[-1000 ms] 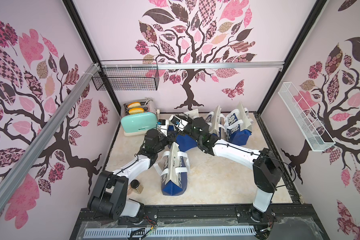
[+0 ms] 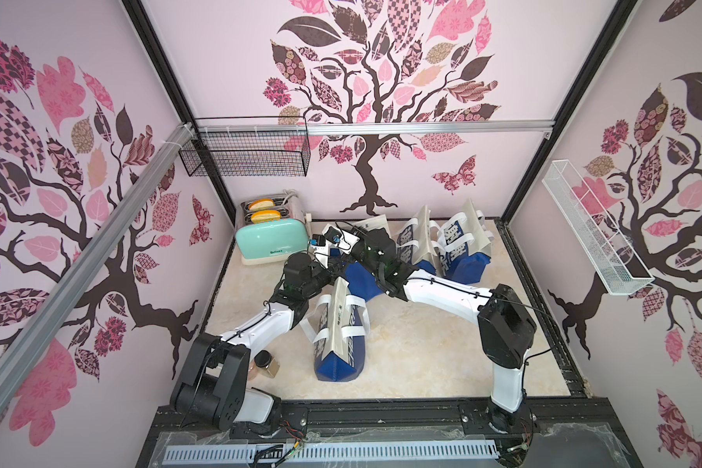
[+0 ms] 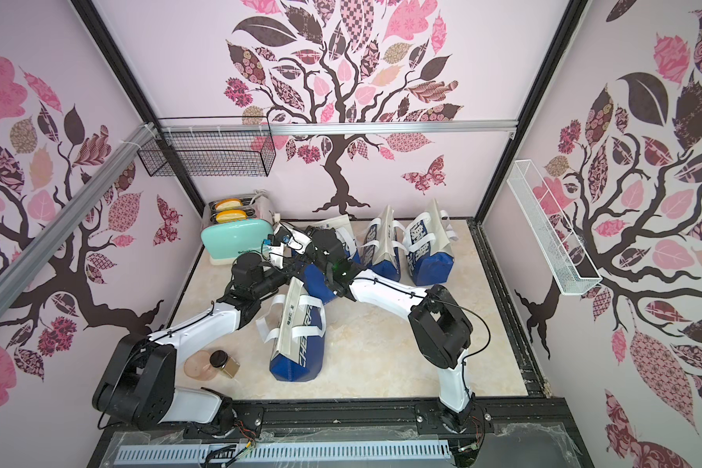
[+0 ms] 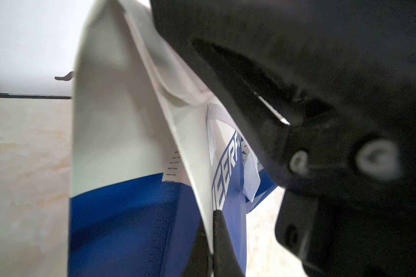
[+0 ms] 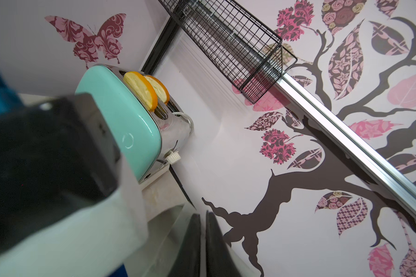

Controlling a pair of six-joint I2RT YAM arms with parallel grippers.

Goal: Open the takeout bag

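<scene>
The takeout bag, cream above and blue below [image 3: 319,284], stands behind the front bag and is partly covered by both arms. In the left wrist view its near panel [image 4: 120,138] fills the left half, and a gap shows between the cream top panels. My left gripper is shut on one thin panel edge of it. My right gripper is at the bag's top, its fingers a narrow gap apart. The bag's pale top panel [image 5: 171,235] lies behind and beside them; whether it reaches between them is hard to see.
A second bag [image 2: 338,337] stands in front, and two more [image 3: 382,245] [image 3: 430,249] at the back right. A mint toaster [image 2: 271,240] stands back left, a small jar [image 2: 266,363] front left. Both wrists are close together. The right front of the table is clear.
My right arm has shifted slightly left, bringing its gripper closer to the left one. The left arm and the front bag look unmoved.
</scene>
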